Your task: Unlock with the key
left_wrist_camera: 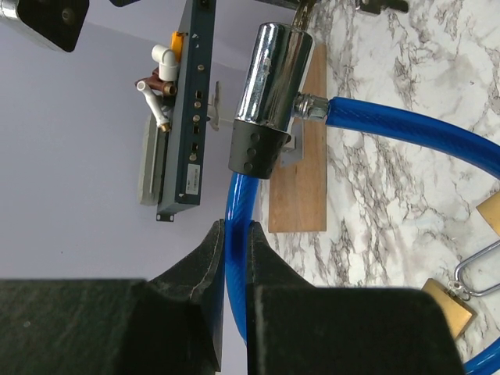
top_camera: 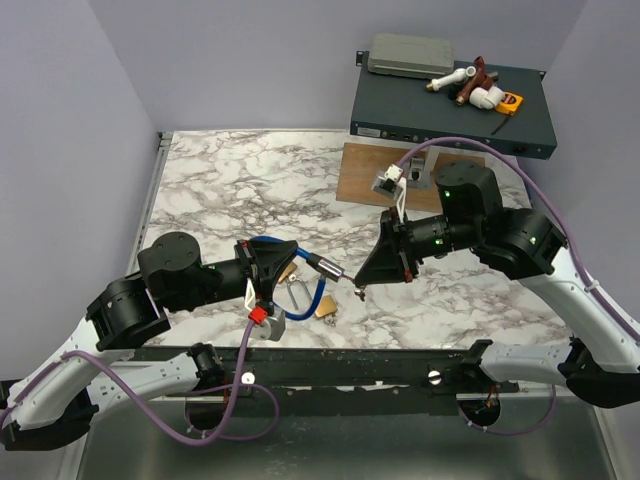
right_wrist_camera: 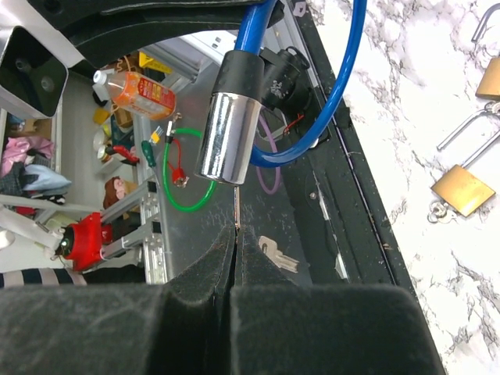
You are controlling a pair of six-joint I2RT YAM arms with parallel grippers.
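A blue cable lock with a chrome barrel (top_camera: 325, 266) hangs above the table's front half. My left gripper is shut on its blue cable (left_wrist_camera: 239, 201), just behind the barrel's black collar. The cable loops round to a metal end fitted into the barrel's side. Facing the barrel's open end, my right gripper is shut on a key (right_wrist_camera: 237, 205). The thin blade spans from the fingertips to the barrel's end face; how deep it sits there I cannot tell. A second key (right_wrist_camera: 277, 254) dangles beside the right fingers.
Brass padlocks (right_wrist_camera: 462, 189) lie on the marble table below the cable loop. A wooden board (top_camera: 365, 178) with a metal fixture is at the back, under a dark rack box (top_camera: 460, 105). Marble at the back left is bare.
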